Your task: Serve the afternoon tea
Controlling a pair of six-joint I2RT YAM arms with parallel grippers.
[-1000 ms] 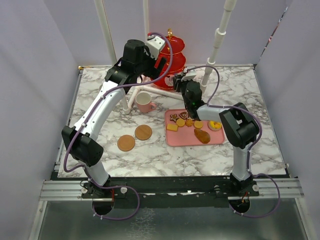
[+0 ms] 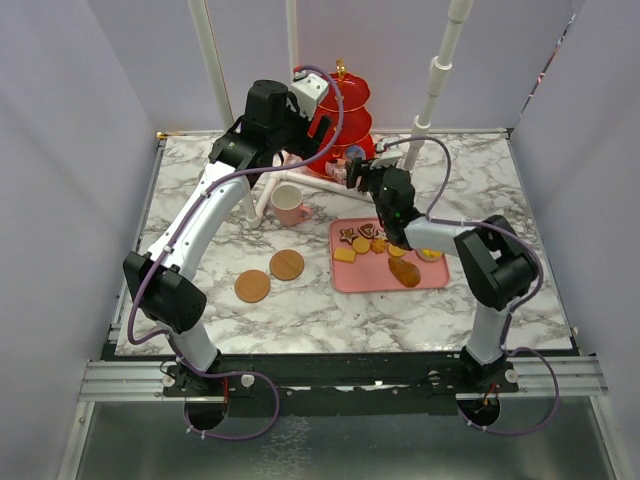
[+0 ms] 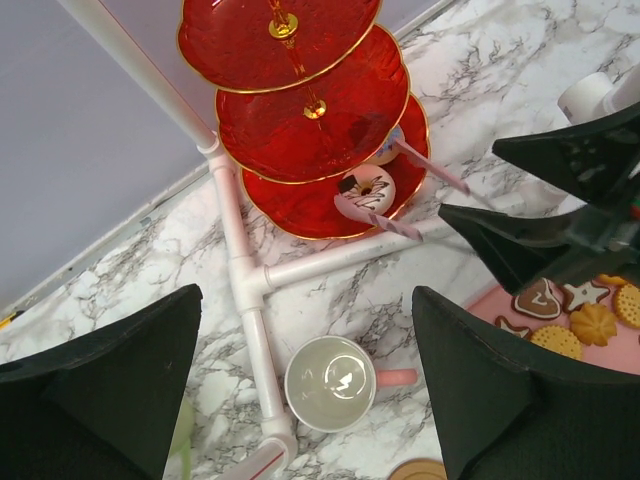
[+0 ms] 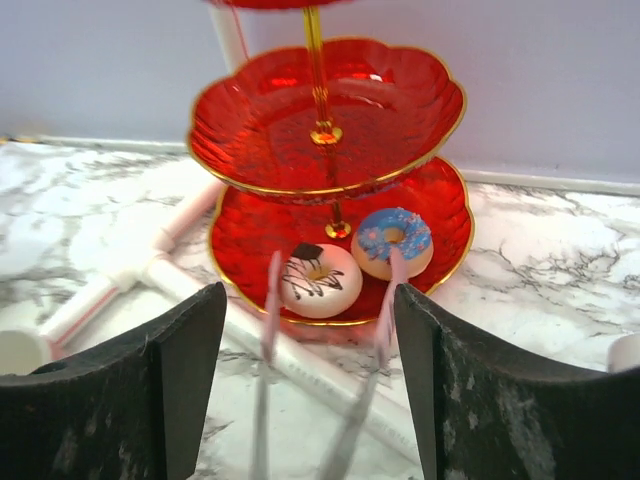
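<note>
A red three-tier stand [image 4: 260, 130] holds two donuts on its bottom tier: a white drizzled one [image 4: 320, 285] and a blue-sprinkled one [image 4: 390, 235]. My right gripper is open in front of that tier, pale pink tips pointing at the donuts, nothing held. My left gripper [image 2: 312, 130] hangs high at the stand's front left, open over a pink mug with a white inside. A pink tray [image 2: 350, 280] below the right gripper holds cookies, pastries and a yellow ring.
White pipes [image 3: 320, 260] frame the stand's base and rise behind both arms. Two round wooden coasters [image 2: 252, 286] lie front left. The marble table's front middle and right side are mostly clear.
The right arm has shifted right and toward the front, its gripper a little back from the stand's bottom tier. The left arm is unchanged.
</note>
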